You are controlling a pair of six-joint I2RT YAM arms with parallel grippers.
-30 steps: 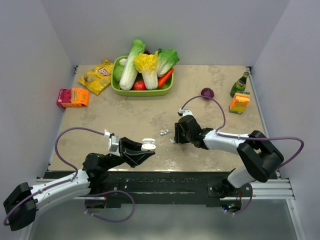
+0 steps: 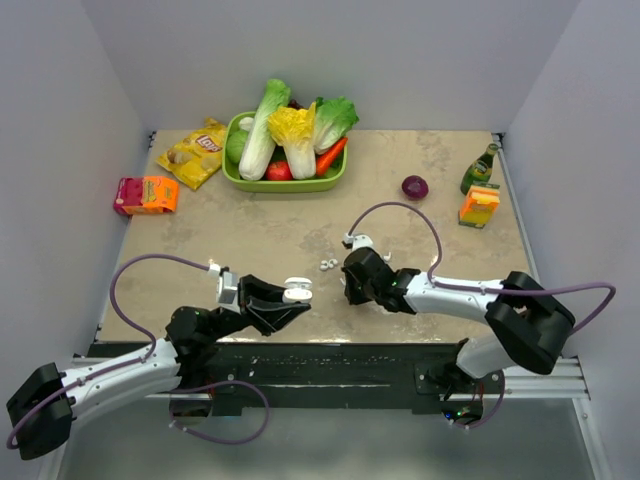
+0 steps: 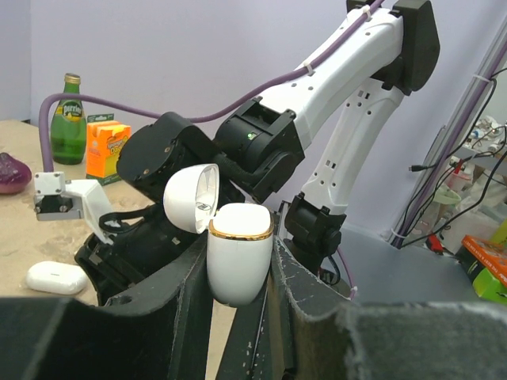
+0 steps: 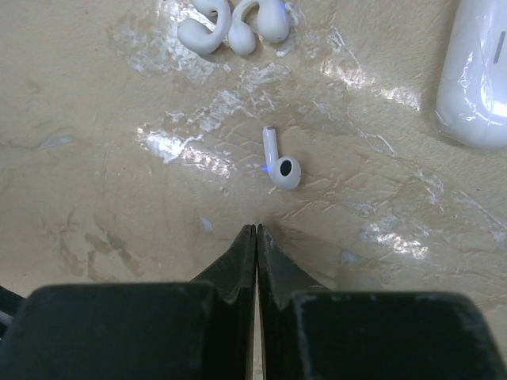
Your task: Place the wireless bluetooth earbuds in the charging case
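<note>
My left gripper is shut on the open white charging case (image 3: 238,253), its lid (image 3: 190,198) raised; in the top view it hangs at the lower left. My right gripper is shut with nothing between its fingers, low over the table (image 4: 119,198). A single white earbud (image 4: 281,166) lies just ahead of its fingertips. Several small white curved pieces (image 4: 238,28) lie farther forward, and a larger white oval object (image 4: 475,71) lies at the upper right of that view.
A green basket of vegetables (image 2: 240,182) stands at the back, with chips (image 2: 192,153) and boxes (image 2: 146,195) at left. An onion (image 2: 415,187), bottle (image 2: 477,170) and juice carton (image 2: 479,206) are at right. The middle left of the table is clear.
Over the last second my right arm has shifted, ending nearer the front and further left in the top view, over the earbud's spot. The left arm and case look unchanged.
</note>
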